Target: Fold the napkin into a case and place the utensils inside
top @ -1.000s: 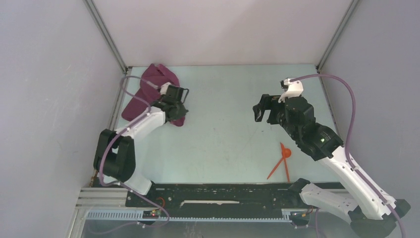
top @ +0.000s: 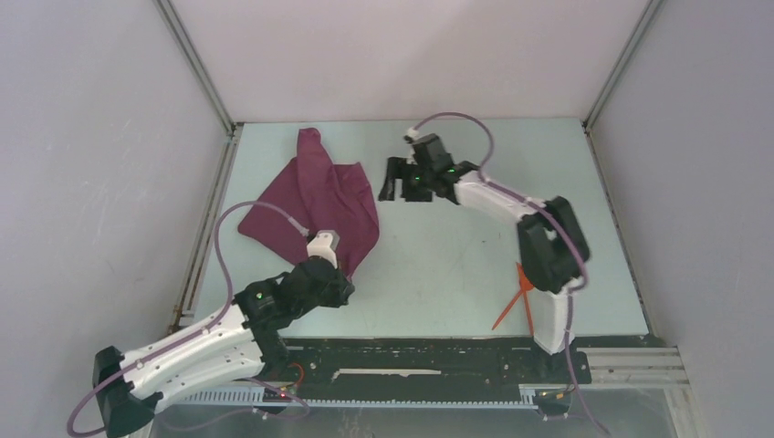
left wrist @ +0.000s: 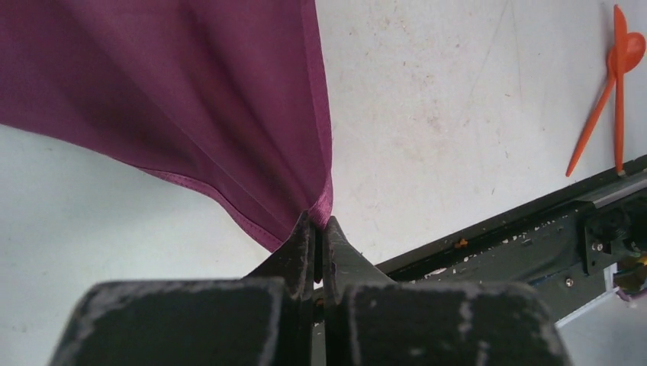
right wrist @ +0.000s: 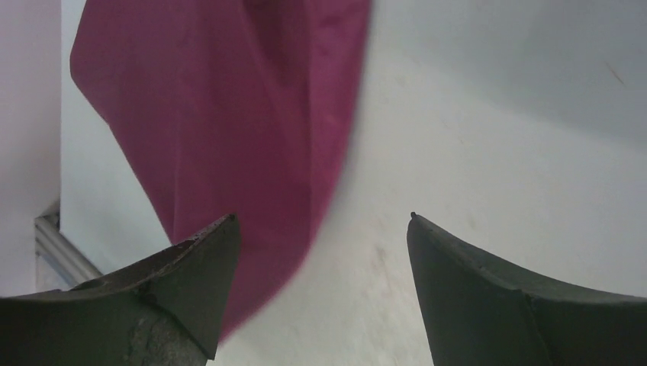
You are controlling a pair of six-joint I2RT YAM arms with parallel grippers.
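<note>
A plum napkin (top: 274, 212) lies on the left half of the table, with creases and a raised strip toward the back. At its front corner my left gripper is shut on the napkin's hemmed tip. My right gripper (top: 394, 178) hangs open over the table just right of the napkin's back part; the napkin (right wrist: 259, 122) shows blurred below it in the right wrist view. Orange utensils (top: 517, 297), a spoon and another long piece crossed, lie at the front right, also seen in the left wrist view (left wrist: 619, 84).
The centre and back right of the white table (top: 438, 265) are clear. A dark rail (top: 402, 351) runs along the front edge. Walls bound the left, right and back.
My left gripper has moved toward the front, and the napkin now reaches farther forward and right. My right arm has swung leftward toward the napkin, blurred in motion.
</note>
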